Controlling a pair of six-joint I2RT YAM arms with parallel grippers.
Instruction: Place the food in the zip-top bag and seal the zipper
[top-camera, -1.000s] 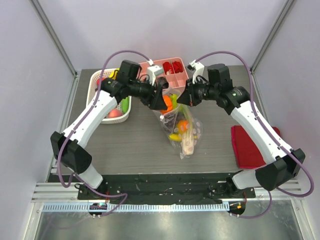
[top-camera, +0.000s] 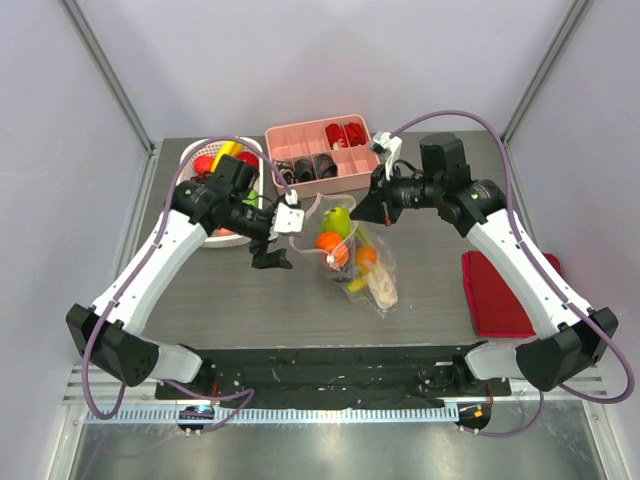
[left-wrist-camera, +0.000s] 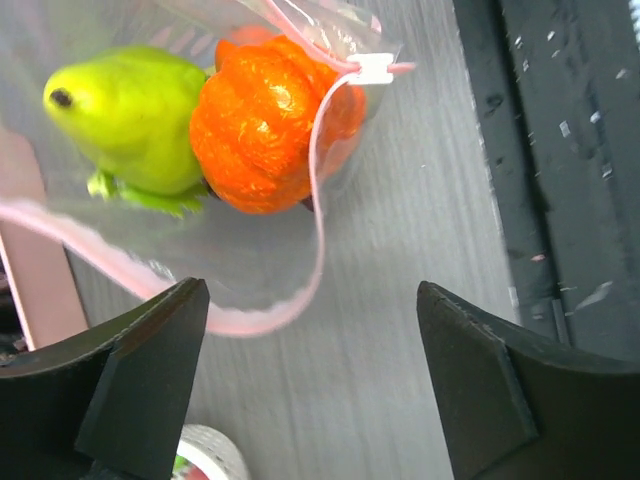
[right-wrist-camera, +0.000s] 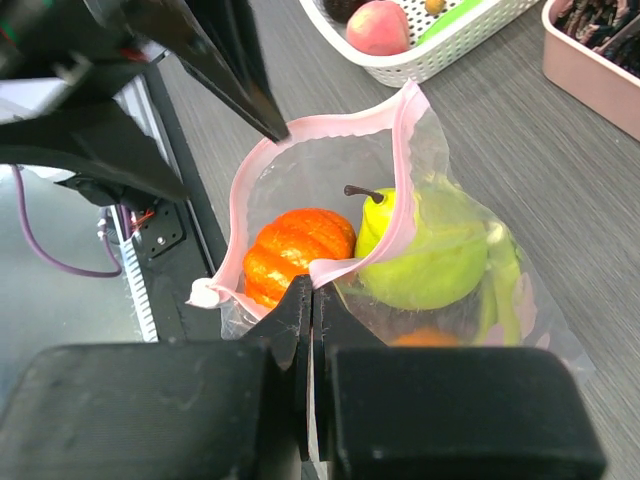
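Note:
The clear bag (top-camera: 372, 300) stands mid-table, mouth open, pink zipper rim (left-wrist-camera: 262, 322) with white slider (left-wrist-camera: 374, 68). Inside are a green pear (right-wrist-camera: 425, 260), an orange pumpkin (right-wrist-camera: 298, 255), more orange and yellow food, and a pale item at the bottom. My right gripper is shut at the bag's rim, apparently pinching it near the pear. My left gripper (top-camera: 268, 258) stands open left of the bag's mouth, with nothing between its fingers.
A white basket (right-wrist-camera: 385, 58) of food is at the back left, a pink divided bin (top-camera: 298, 137) at the back. A red cloth (top-camera: 495, 298) lies at the right. The front-left table is clear.
My left gripper has moved left and toward the front, away from the bag. The bag's mouth has sunk toward the front from a second ago; the right gripper has shifted slightly.

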